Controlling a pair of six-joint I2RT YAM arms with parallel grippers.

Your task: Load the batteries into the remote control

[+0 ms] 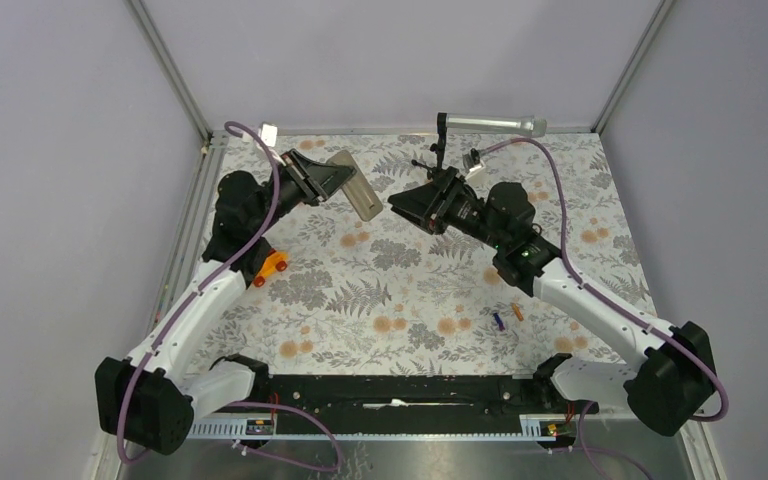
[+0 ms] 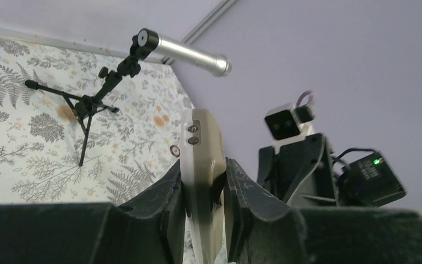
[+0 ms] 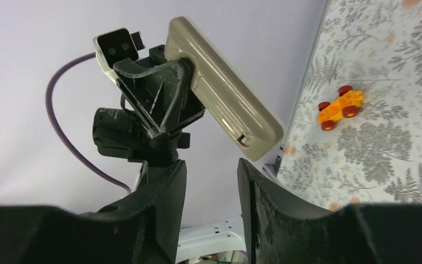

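The beige remote control (image 1: 359, 188) is held up above the table by my left gripper (image 1: 330, 180); in the left wrist view its end stands upright between the dark fingers, and in the right wrist view its long face (image 3: 236, 104) shows with a small latch near the lower end. My right gripper (image 1: 410, 205) hangs to the right of the remote, apart from it, fingertips parted with nothing visible between them. Two small batteries, a purple one (image 1: 498, 321) and an orange one (image 1: 517, 311), lie on the lower right of the table.
An orange toy car (image 1: 271, 266) lies at the table's left. A stand with a silver tube (image 1: 495, 124) is at the back right. The middle of the patterned table (image 1: 380, 290) is clear.
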